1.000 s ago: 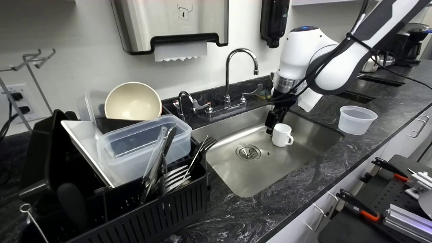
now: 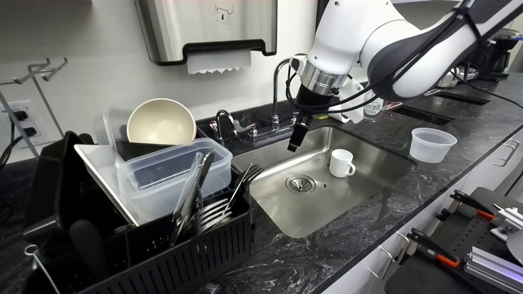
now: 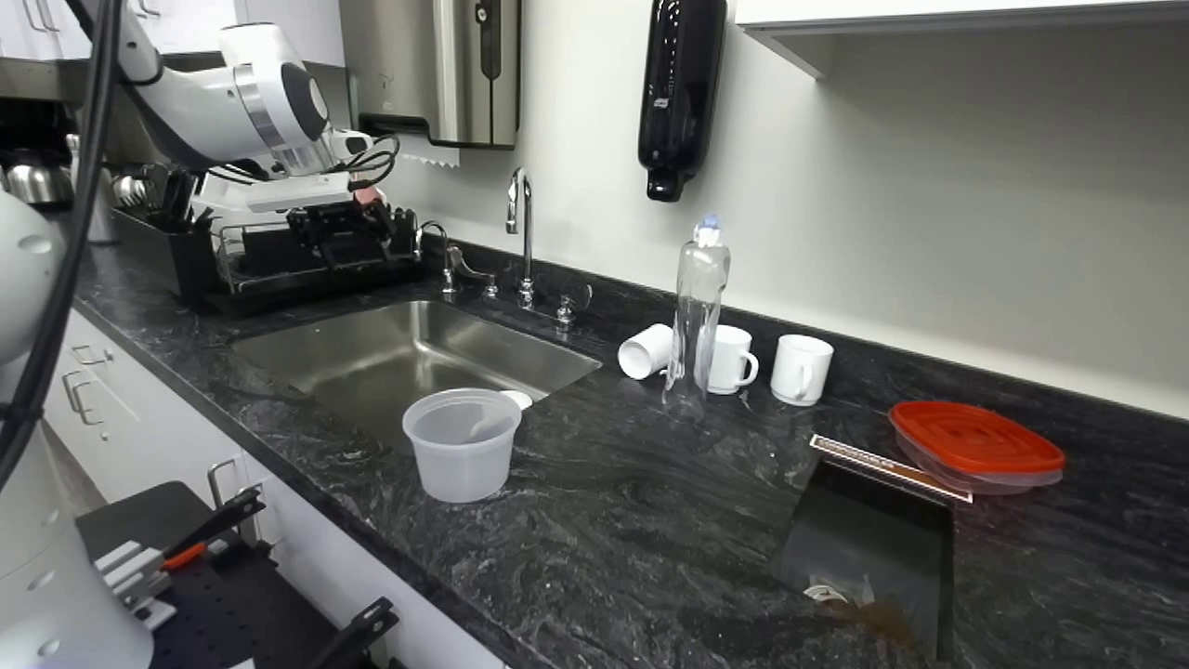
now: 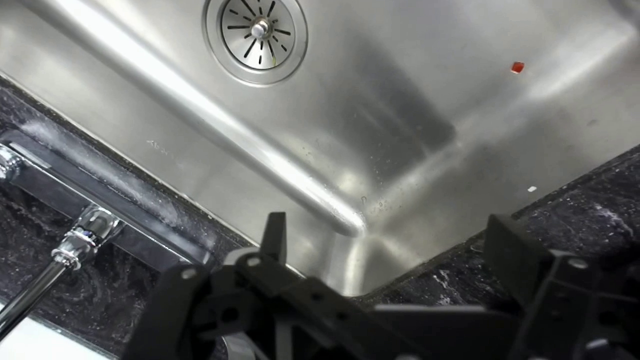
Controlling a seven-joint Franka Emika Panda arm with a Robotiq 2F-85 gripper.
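My gripper [image 2: 295, 139] hangs above the back part of the sink, higher than its rim and to the left of the mug. In the wrist view the gripper is open, with its fingers [image 4: 274, 237] wide apart and only sink and counter visible between them. A white mug [image 2: 341, 163] stands upright on the sink floor, its handle towards the right front. No mug shows in the wrist view. The steel sink [image 2: 314, 215] has a round drain [image 2: 300, 183] near its middle.
A packed black dish rack [image 2: 186, 264] stands left of the sink, the tap [image 3: 525, 240] behind it. To its right are a clear tub [image 2: 432, 145], a tall bottle [image 3: 699, 301] and several white mugs. Counter space [image 3: 624, 513] beyond the tub holds the bottle, the mugs and a red-lidded container.
My gripper has risen from beside the mug in the sink and moved left and up, now in front of the tap. The mug has kept its place.
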